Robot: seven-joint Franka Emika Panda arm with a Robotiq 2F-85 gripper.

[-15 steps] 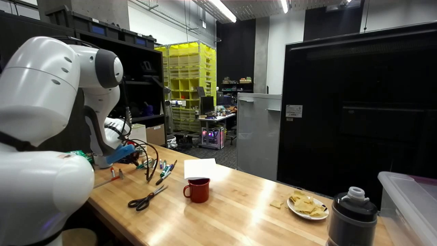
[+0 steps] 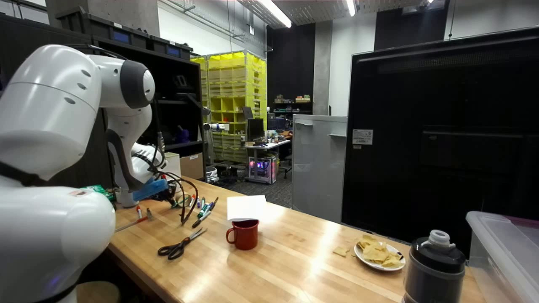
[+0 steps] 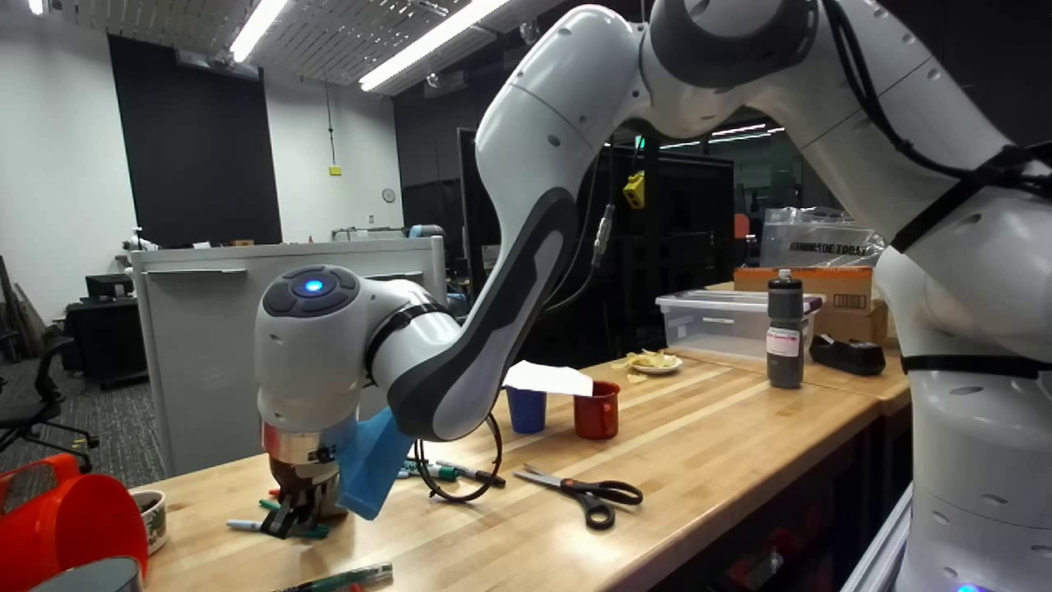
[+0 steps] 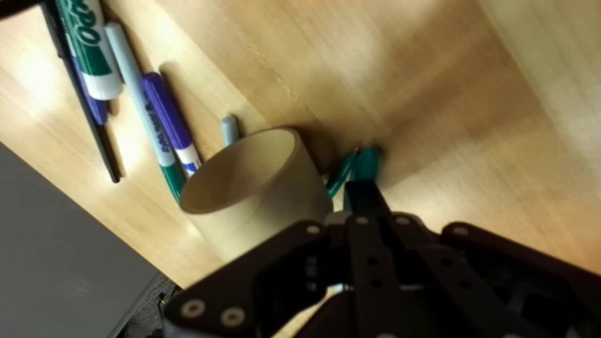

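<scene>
In the wrist view my gripper is shut, its dark fingertips close together just above the table. Teal-green pen ends [image 4: 366,163] show right at the tips, and I see nothing clearly held between them. Beside the fingers, on the left, is a tan cardboard ring [image 4: 253,186]. Further left lie a purple marker [image 4: 169,115], a grey-and-green marker [image 4: 138,93], a thick green Expo marker [image 4: 93,50] and a thin black pen [image 4: 84,107]. In exterior view 2 the gripper [image 3: 286,523] is low over pens at the table's left end.
Black scissors [image 2: 177,247] and a red mug [image 2: 245,235] with white paper [image 2: 246,207] behind it occupy the mid table. A plate of chips [image 2: 381,255] and a bottle [image 2: 435,267] stand farther off. Left of the gripper is a red pitcher [image 3: 79,523]. Table in front of the mug has the black scissors on it.
The arm's forearm and hand have shifted slightly to the right in exterior view 1, toward the cardboard ring. Mug, scissors, paper and plate have not moved.
</scene>
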